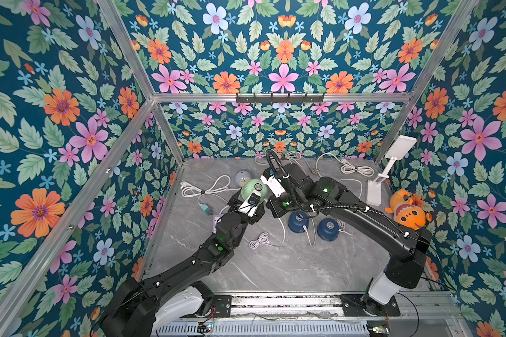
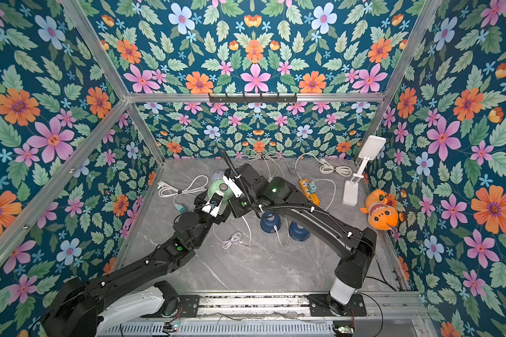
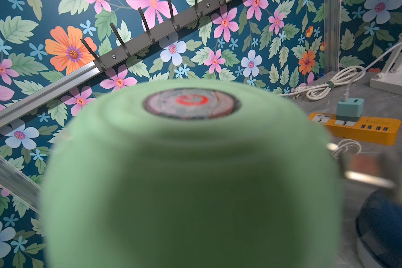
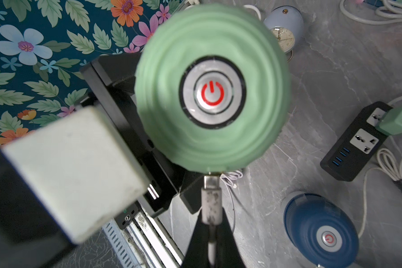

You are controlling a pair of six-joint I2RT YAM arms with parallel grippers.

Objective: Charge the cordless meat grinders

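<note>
A green grinder (image 1: pixel 253 189) is held off upright at the centre-left, its power button facing up toward the right wrist camera. The fingers of my left gripper (image 1: pixel 252 204) stand open around its body, which fills much of the left wrist view. My right gripper is shut on a grey charging plug (image 4: pixel 211 201). That plug's metal tip meets the green grinder's lower edge in the right wrist view; part of the metal shows, and how deep it sits I cannot tell. Two blue grinders (image 1: pixel 298 223) stand to the right, with cables at their bases.
An orange power strip (image 3: pixel 366 128) with a teal adapter lies at the back right, a black strip (image 4: pixel 353 142) with a green adapter elsewhere. A small clock (image 4: pixel 285 29), white lamp (image 1: pixel 375 191) and orange toy (image 1: pixel 407 209) stand around. Cables cross the table; its front middle is clear.
</note>
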